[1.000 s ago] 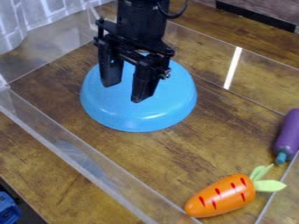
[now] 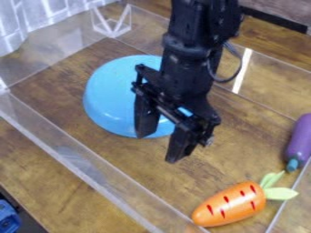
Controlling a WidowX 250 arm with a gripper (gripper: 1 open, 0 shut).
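Note:
My black gripper (image 2: 173, 127) hangs in the middle of the camera view, its fingers pointing down over the front edge of an upturned blue bowl (image 2: 112, 95) and the bare wood in front of it. The fingers look spread apart; whether anything is between them is hard to see, and nothing clearly shows there. The arm hides much of the bowl. An orange toy carrot (image 2: 228, 202) lies at the front right, clear of the gripper.
A purple toy eggplant (image 2: 299, 138) lies at the right edge. Clear plastic walls (image 2: 85, 173) border the wooden floor (image 2: 158, 182). A blue object (image 2: 7, 217) sits outside at the lower left. Bare floor lies between bowl and carrot.
My gripper has moved down and to the right in the view, from over the bowl toward the carrot side. The bowl, carrot and eggplant look unmoved.

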